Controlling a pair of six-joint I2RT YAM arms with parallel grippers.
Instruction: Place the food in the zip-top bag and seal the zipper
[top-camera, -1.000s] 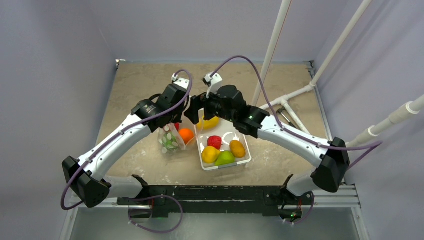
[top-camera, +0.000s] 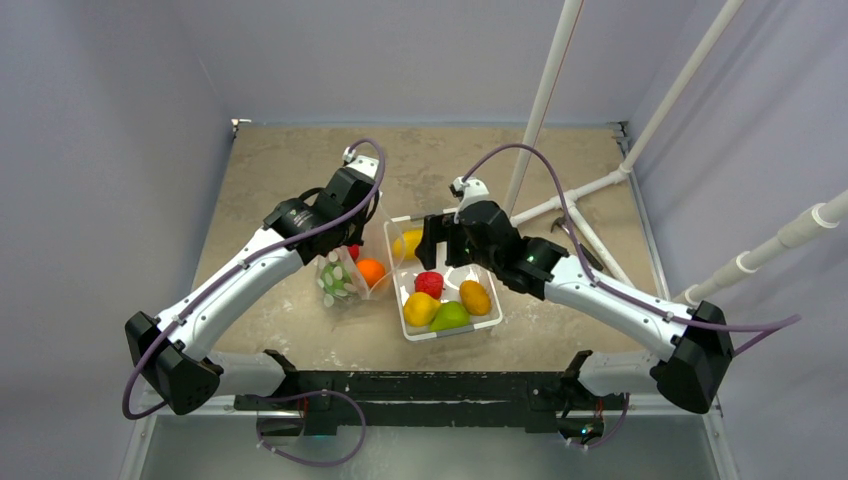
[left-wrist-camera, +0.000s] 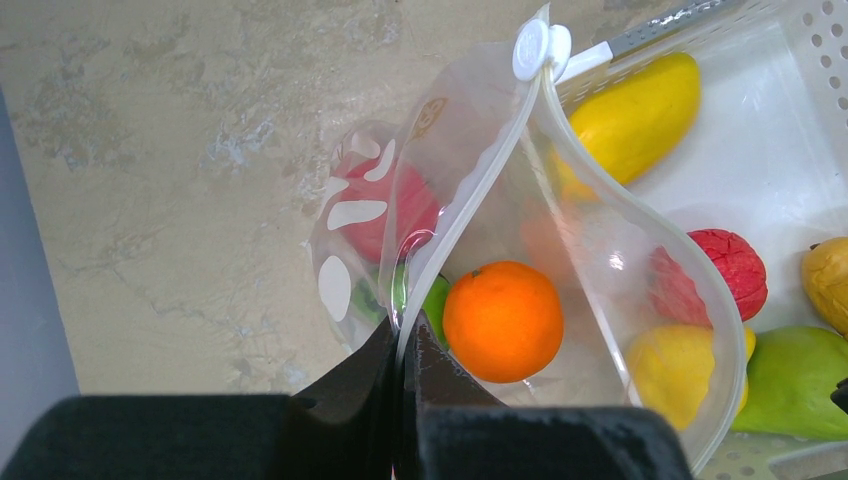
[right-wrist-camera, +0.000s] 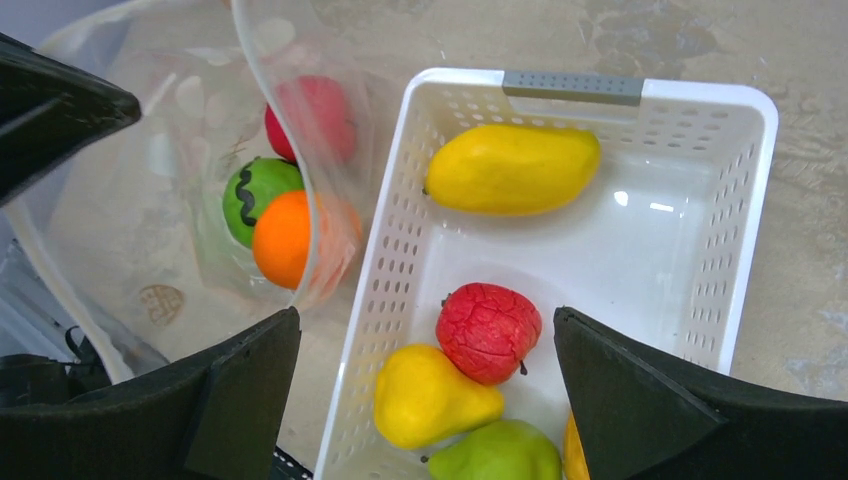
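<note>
A clear zip top bag (left-wrist-camera: 470, 90) hangs with its mouth spread, its rim pinched by my left gripper, which is shut on it. Inside the bag lie an orange (left-wrist-camera: 503, 322), a green item (right-wrist-camera: 262, 197) and a red item (right-wrist-camera: 318, 118). The white zipper slider (left-wrist-camera: 541, 50) sits at the far corner of the mouth. My right gripper stands open above the basket, nothing between its fingers. Below it are a red fruit (right-wrist-camera: 488, 333), a yellow pear-shaped fruit (right-wrist-camera: 432, 396), a green one (right-wrist-camera: 500, 455) and a yellow mango-like one (right-wrist-camera: 513, 168).
The white perforated basket (right-wrist-camera: 392, 215) stands directly right of the bag. An orange-yellow fruit (top-camera: 475, 297) lies at its right side. White pipes (top-camera: 600, 185) and a hammer-like tool (top-camera: 575, 240) are farther right. Table surface at left is bare.
My right gripper has moved from beside the bag's mouth rightward and toward the front, over the basket. The left arm and the bag have stayed put.
</note>
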